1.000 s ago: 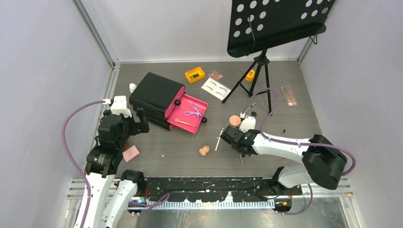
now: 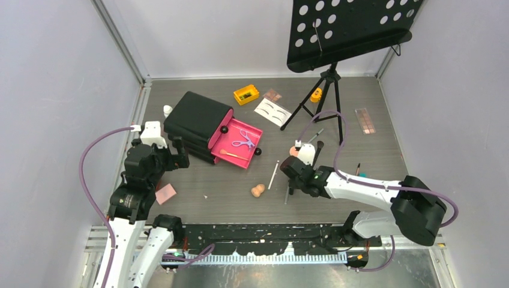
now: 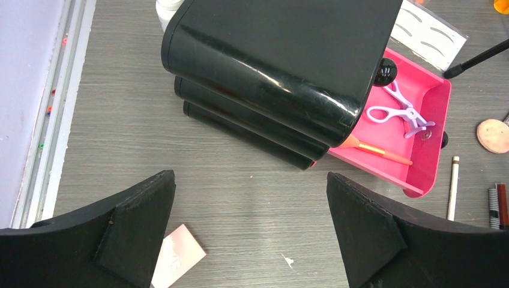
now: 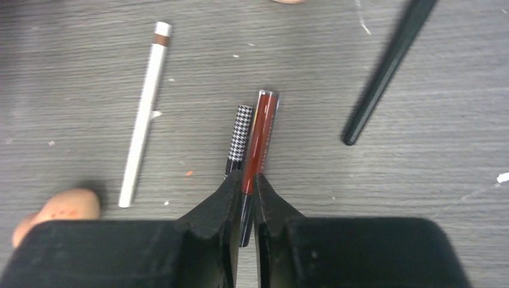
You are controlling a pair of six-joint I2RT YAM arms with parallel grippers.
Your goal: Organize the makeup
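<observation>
A black makeup case (image 2: 195,120) has its pink drawer (image 2: 252,147) pulled out, holding lilac scissors (image 3: 396,114) and an orange-handled brush (image 3: 384,153). My right gripper is shut on a brown tube (image 4: 263,120), beside a checked-cap pen (image 4: 239,135). A white pencil (image 4: 144,111) lies to their left, a tan sponge (image 4: 78,207) nearby, a black handle (image 4: 390,60) to the right. My left gripper stands open, empty, left of the case; a pink square (image 3: 177,255) lies below it.
The music stand (image 2: 329,84) occupies the back right. A yellow box (image 2: 245,94), lash sheet (image 2: 270,113) and palette (image 2: 365,120) lie toward the back and right. The front left table has free room.
The thin items near the right arm's gripper have moved leftward over the last second. The left arm is unmoved.
</observation>
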